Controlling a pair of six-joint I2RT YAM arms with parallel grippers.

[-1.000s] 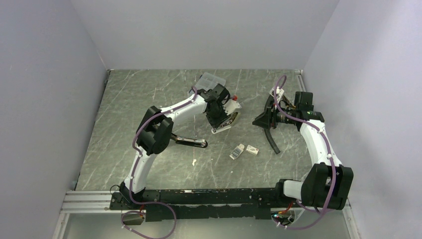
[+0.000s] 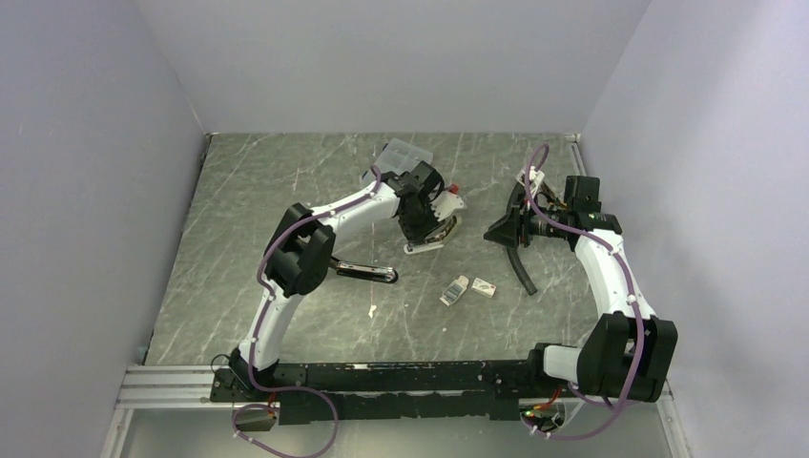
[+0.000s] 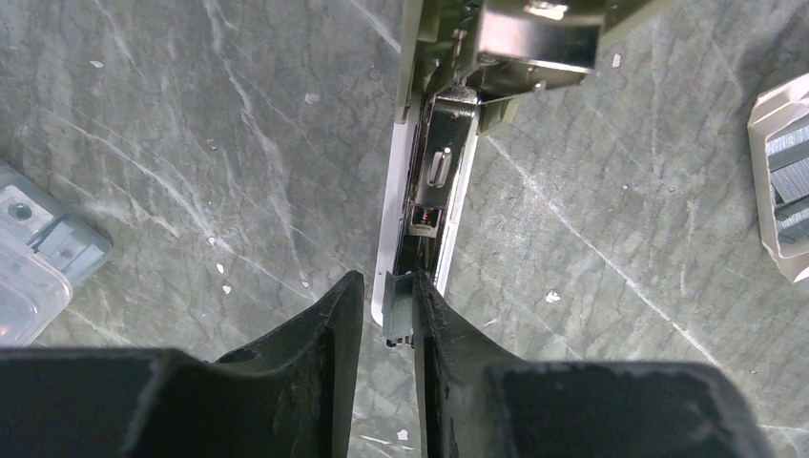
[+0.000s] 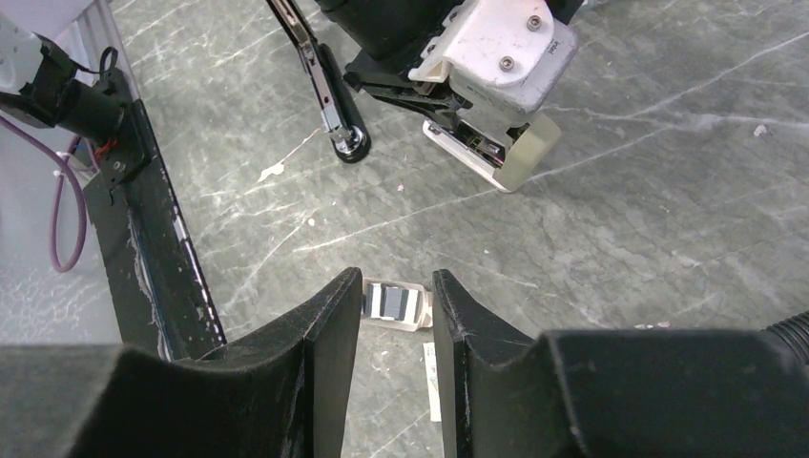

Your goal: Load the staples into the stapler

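Note:
In the left wrist view, the stapler [image 3: 439,157] lies with its olive top swung up and its magazine channel exposed over a white base. A grey staple strip [image 3: 399,307] is at the near end of the channel. My left gripper is over that end, fingers apart; the strip shows between them, close to the right finger, with a gap to the left one. Whether the strip sits fully in the channel cannot be told. My right gripper stands partly open, well clear of the stapler, with nothing held; a staple box [image 4: 393,305] shows beyond its fingertips.
A small open staple box [image 2: 455,290] and a white carton [image 2: 484,287] rest in front of the stapler. A black stapler-like tool [image 2: 366,272] lies to the left, a clear plastic container [image 2: 404,156] behind. A dark tube [image 2: 521,271] lies at the right.
The left gripper has shifted very slightly to the right, and the stapler's near end has moved a touch. The right arm looks the same.

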